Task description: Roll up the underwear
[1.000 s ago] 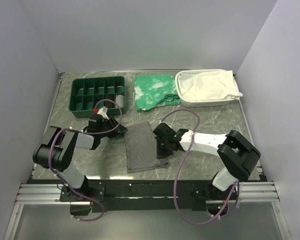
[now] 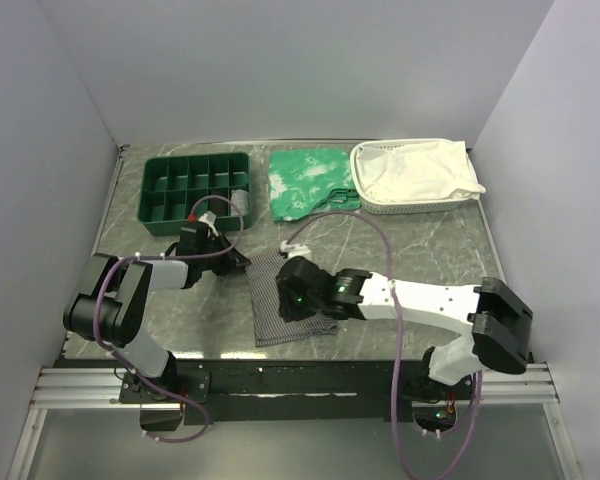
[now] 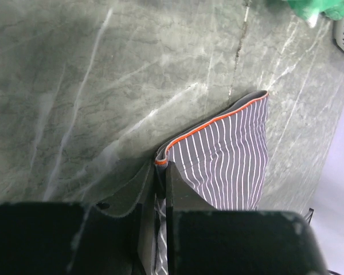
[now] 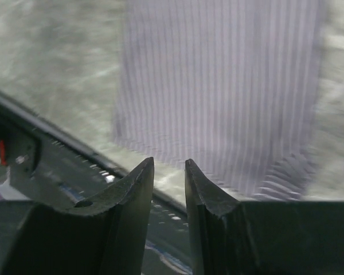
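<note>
The striped grey underwear (image 2: 270,310) lies flat on the marble table, its lower right corner folded over, as the blurred right wrist view also shows (image 4: 212,103). My left gripper (image 2: 242,262) is shut on its upper left corner, where an orange-edged hem (image 3: 206,126) runs up from between the fingertips. My right gripper (image 2: 290,310) hangs over the middle of the cloth, hiding part of it; its fingers stand apart with no cloth seen between them (image 4: 169,166).
A green divided organizer (image 2: 170,170) is at the back left, a green folded cloth (image 2: 305,175) at the back middle, and a white basket (image 2: 410,208) with white cloth at the back right. The table's front edge (image 2: 230,360) lies close below the underwear.
My right gripper has moved leftward from the cloth's right side to over its middle. The left gripper stays at the corner, with little visible movement.
</note>
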